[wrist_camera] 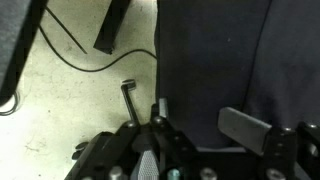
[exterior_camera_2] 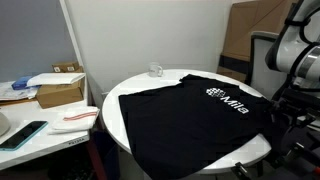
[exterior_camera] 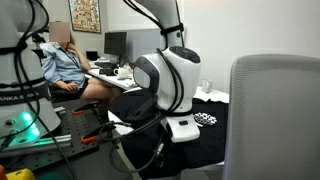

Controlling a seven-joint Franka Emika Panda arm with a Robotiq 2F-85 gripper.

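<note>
A black T-shirt (exterior_camera_2: 185,125) with white "Mila" lettering and a round logo lies spread over the white round table (exterior_camera_2: 118,118). Part of it hangs past the table's near edge. In the wrist view, my gripper is over the dark cloth (wrist_camera: 205,65), its fingers apart, one close to the cloth's left edge. Whether any cloth lies between the pads cannot be made out. From exterior view 1, the white arm (exterior_camera: 160,85) leans over the near side of the shirt and hides the fingertips. Exterior view 2 shows the arm at the far right edge.
A clear mug (exterior_camera_2: 155,69) stands at the table's back. The grey chair back (exterior_camera: 270,110) is close on the right. A side desk holds a folded white cloth (exterior_camera_2: 74,118), a phone (exterior_camera_2: 22,135) and boxes. A person sits at the far left.
</note>
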